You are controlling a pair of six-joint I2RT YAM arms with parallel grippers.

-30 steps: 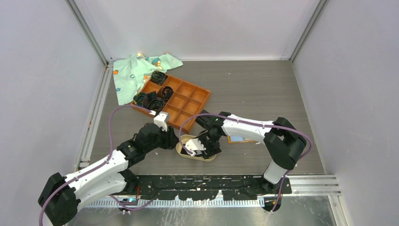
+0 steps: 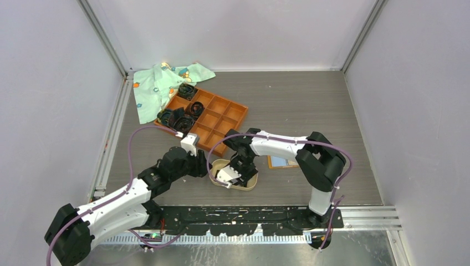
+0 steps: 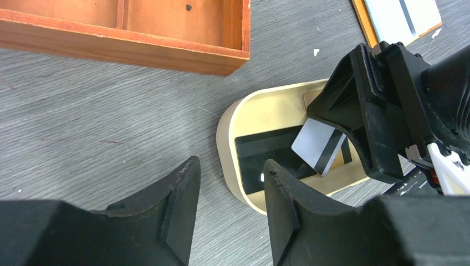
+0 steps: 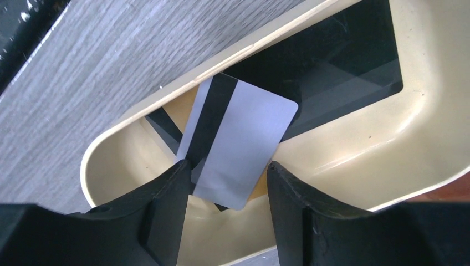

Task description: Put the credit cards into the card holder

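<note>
Several cards lie in a cream oval tub [image 3: 226, 147]. A white card with a black stripe [image 4: 249, 133] rests tilted on top of the others, and a dark card [image 4: 343, 66] lies flat beside it. My right gripper is over the tub, fingers parted across the lower end of the white card; I cannot tell whether they touch it. Left of the tub, my left gripper stands open with nothing between its fingers. An orange-edged holder with a pale blue and white face [image 3: 400, 19], perhaps the card holder, lies on the table right of the tub, just in front of the right forearm.
A brown wooden compartment tray [image 2: 226, 117] with several dark coils stands behind the tub. A patterned green cloth [image 2: 152, 91] lies at the back left. The table [image 2: 294, 105] is bare at the back right.
The right gripper has shifted slightly left over the tub, its arm bending in. My left arm stays nearly still beside the tub.
</note>
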